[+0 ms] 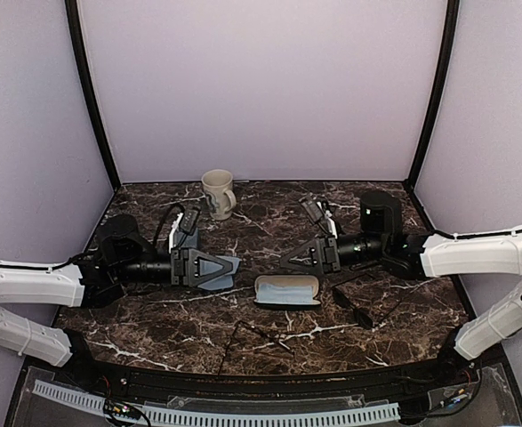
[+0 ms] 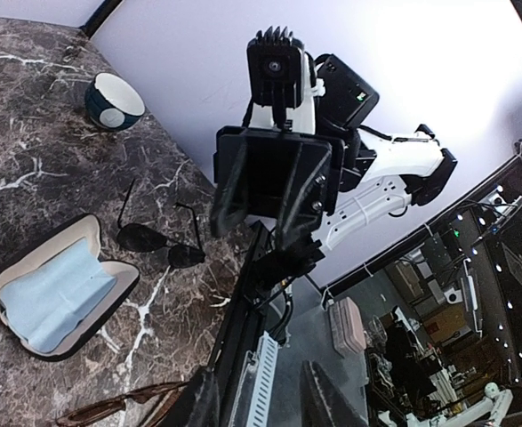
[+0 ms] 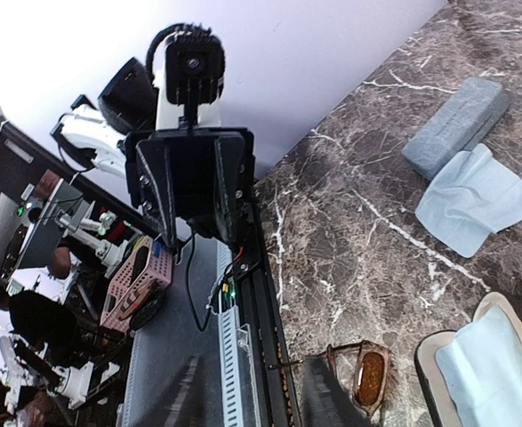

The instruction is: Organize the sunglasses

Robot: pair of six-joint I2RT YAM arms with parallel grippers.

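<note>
An open glasses case (image 1: 286,291) with a light blue cloth in it lies front centre. Dark sunglasses (image 2: 140,237) rest to its right. Another pair, brown-lensed glasses (image 3: 369,378), is at the table's front, before the case. A blue cloth (image 3: 474,200) lies beside a grey case (image 3: 456,124) on the left. My left gripper (image 1: 209,267) and right gripper (image 1: 301,258) hang above the table at either side of the open case. Both look at least partly open; no held object shows between their fingers.
A white mug (image 1: 218,193) stands at the back left. A small dark-and-white bowl (image 2: 114,102) appears in the left wrist view. The table's front edge borders a rail. The back middle of the table is clear.
</note>
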